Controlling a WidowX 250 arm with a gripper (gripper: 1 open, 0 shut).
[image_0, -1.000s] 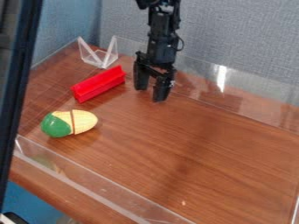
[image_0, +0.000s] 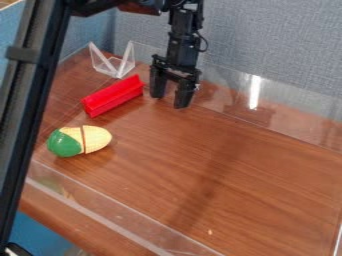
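The black gripper (image_0: 171, 88) hangs low at the back of the wooden tray, open, just right of a red block (image_0: 112, 96). In front lies a toy corn (image_0: 83, 140), yellow with a green end, on the wooden floor. A clear angular plastic piece (image_0: 114, 64) stands at the back left.
Clear low walls edge the wooden tray (image_0: 241, 180), with grey and blue padded panels behind. The centre and right of the floor are bare. A dark arm strut crosses the left of the view.
The gripper has shifted slightly left toward the red block, and the dark strut on the left has swung rightward. The objects lie where they were.
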